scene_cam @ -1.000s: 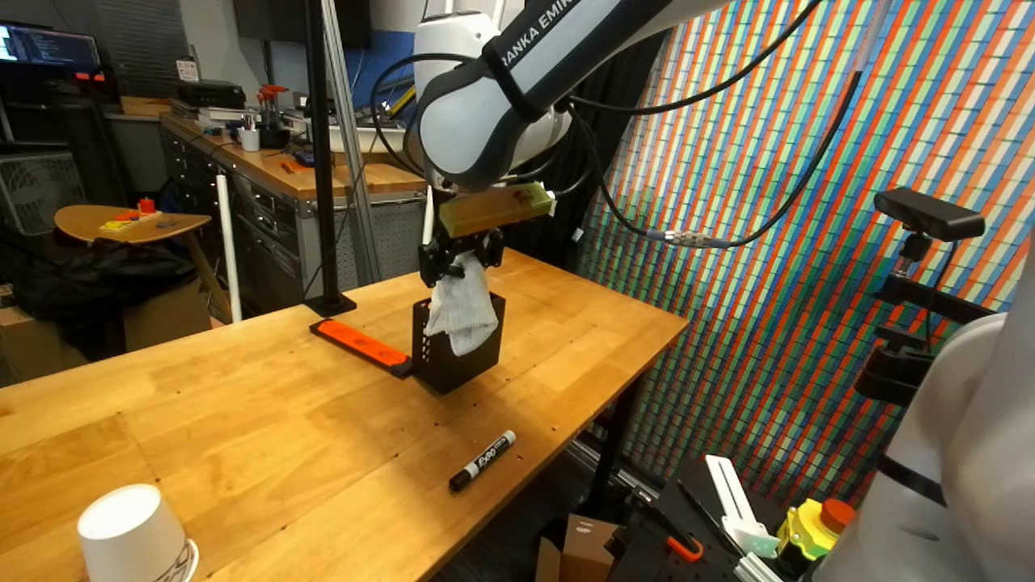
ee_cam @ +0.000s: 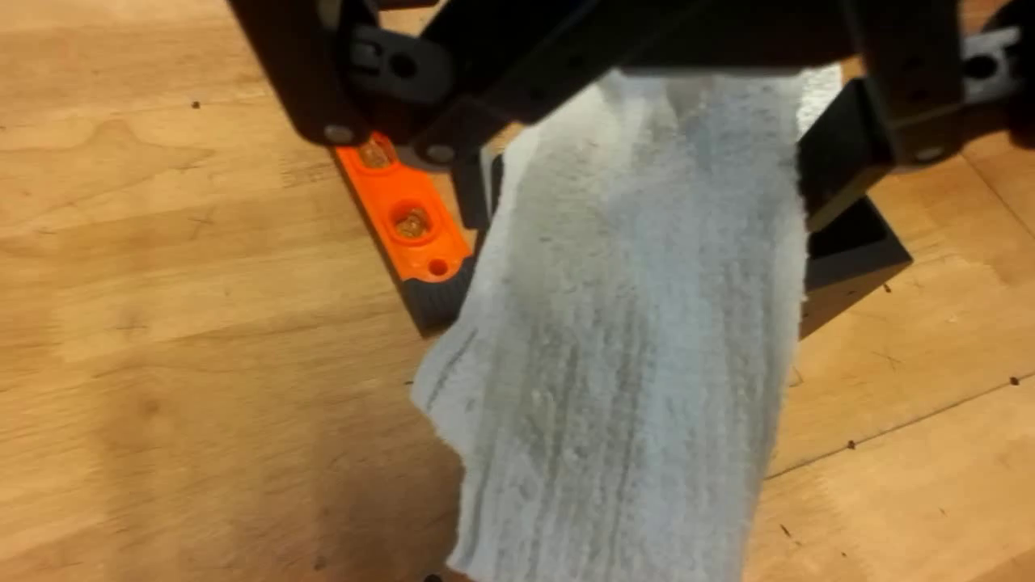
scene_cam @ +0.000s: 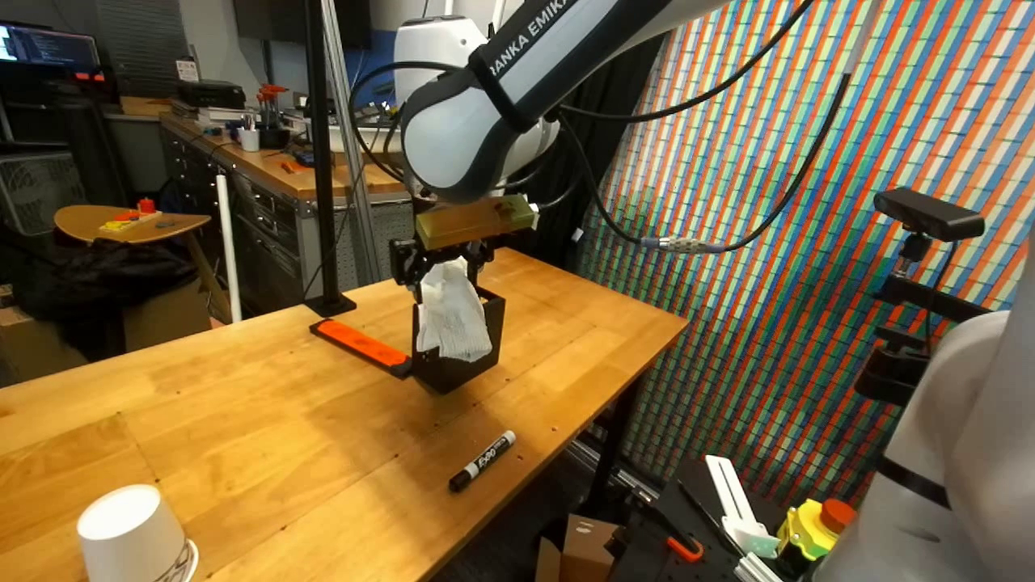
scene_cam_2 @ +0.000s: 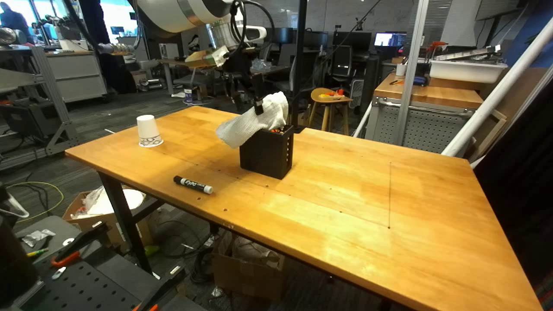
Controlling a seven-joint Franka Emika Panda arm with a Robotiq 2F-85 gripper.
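Note:
A white cloth [scene_cam: 454, 315] is draped over the rim of the black box [scene_cam: 470, 355], one end hanging down outside it. In the wrist view the cloth [ee_cam: 631, 320] fills the middle and hides most of the box [ee_cam: 859, 257]. My gripper is right above, its fingers partly open to either side of the cloth. From the other side, one finger [scene_cam_2: 258, 106] shows against the cloth [scene_cam_2: 256, 120], which lies across the top of the box [scene_cam_2: 267, 156]. Whether the cloth still touches either finger, I cannot tell.
An orange level [scene_cam: 361, 345] lies against the box's side. A black marker [scene_cam: 482, 461] rests near the table edge, and an upside-down white cup [scene_cam_2: 148, 130] stands at the table's far end. A broad stretch of table [scene_cam_2: 414, 207] is clear.
The gripper has moved lower and to the left in exterior view 1, and its fingers have spread apart. The cloth has shifted with it and lies lower over the box.

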